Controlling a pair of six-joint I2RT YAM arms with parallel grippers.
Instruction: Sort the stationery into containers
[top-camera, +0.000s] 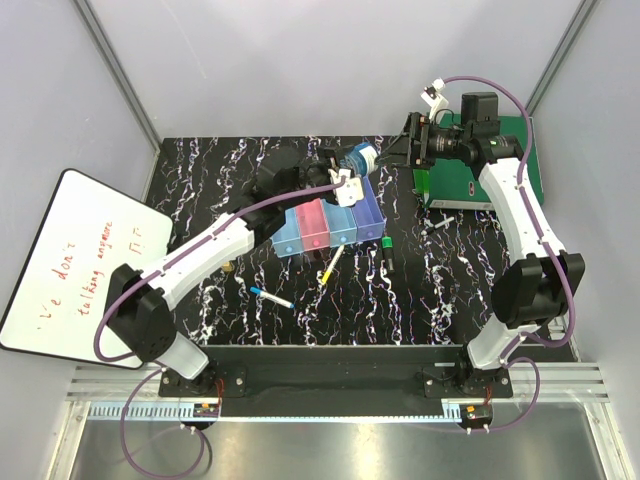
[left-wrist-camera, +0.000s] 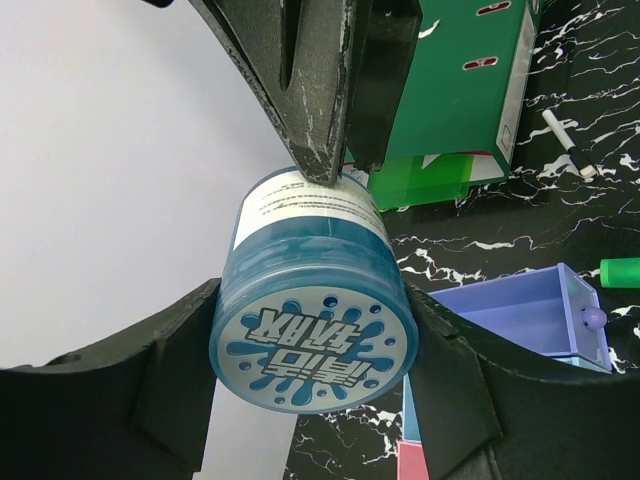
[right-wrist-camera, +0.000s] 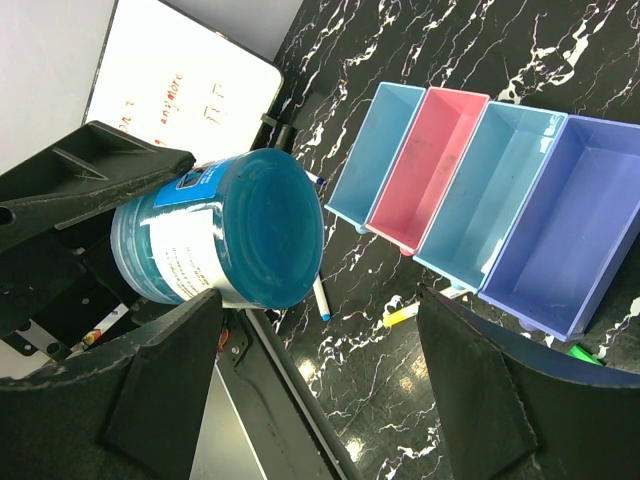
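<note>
My left gripper is shut on a teal jar (left-wrist-camera: 313, 290) with a white label, held above the plastic compartments: light blue (right-wrist-camera: 375, 150), pink (right-wrist-camera: 425, 165), another light blue (right-wrist-camera: 485, 190) and dark blue (right-wrist-camera: 560, 225). My right gripper stands open just right of the jar, facing its end, nothing clearly between its fingers. Markers lie on the black table below: a blue-capped one (top-camera: 272, 297), a yellow one (top-camera: 331, 264), a green one (top-camera: 388, 255) and a small black-and-white one (top-camera: 438, 226).
A green folder box (top-camera: 515, 175) stands at the back right, behind my right arm. A whiteboard with red writing (top-camera: 80, 270) lies at the left edge. The front middle of the table is mostly clear apart from the markers.
</note>
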